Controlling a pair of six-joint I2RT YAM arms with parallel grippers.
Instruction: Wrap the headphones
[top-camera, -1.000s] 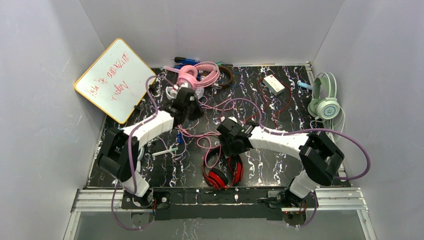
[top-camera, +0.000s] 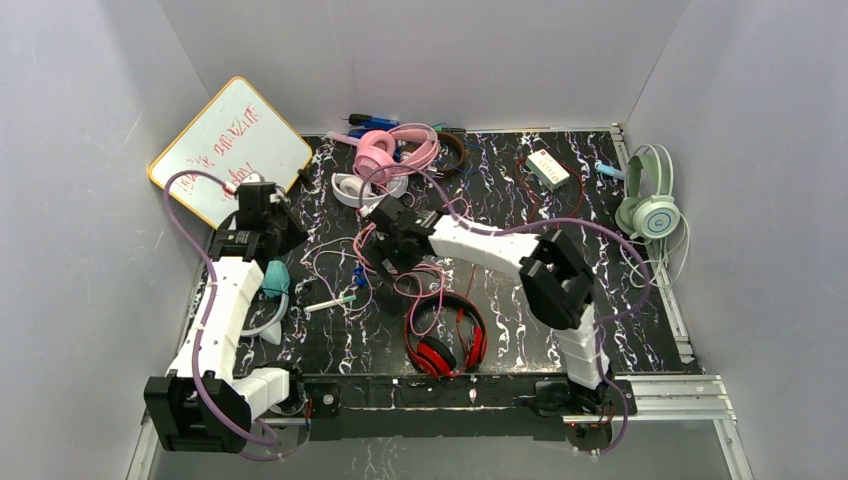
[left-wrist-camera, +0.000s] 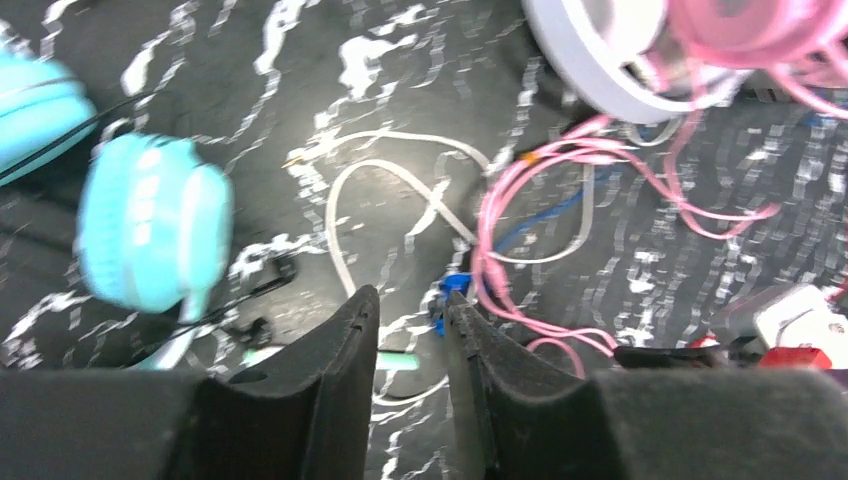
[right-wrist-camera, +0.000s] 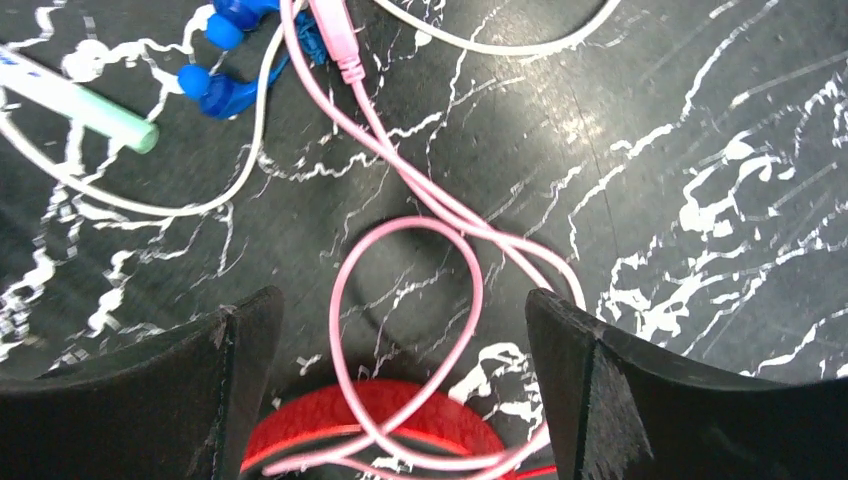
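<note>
The red-and-black headphones (top-camera: 476, 345) lie at the front centre, pink cable loops (right-wrist-camera: 475, 285) across them. My right gripper (top-camera: 385, 258) hangs open over those loops, nothing between its fingers. My left gripper (top-camera: 287, 232) is raised at the left, part open with a narrow gap, nothing visible in it; below it in its wrist view lie cyan headphones (left-wrist-camera: 150, 225). Pink headphones (top-camera: 375, 155) and a white band (top-camera: 350, 190) are at the back centre; a blue tangled piece (right-wrist-camera: 225, 95) lies by the cables.
A whiteboard (top-camera: 225, 145) leans at the back left. Mint headphones (top-camera: 648, 215) with cable are at the right edge, a white box (top-camera: 547, 168) at the back right. Bare table (top-camera: 520, 340) shows at the front right.
My left gripper has pulled back leftward from the centre. My right gripper has moved up and left, away from above the red headphones toward the pink cables.
</note>
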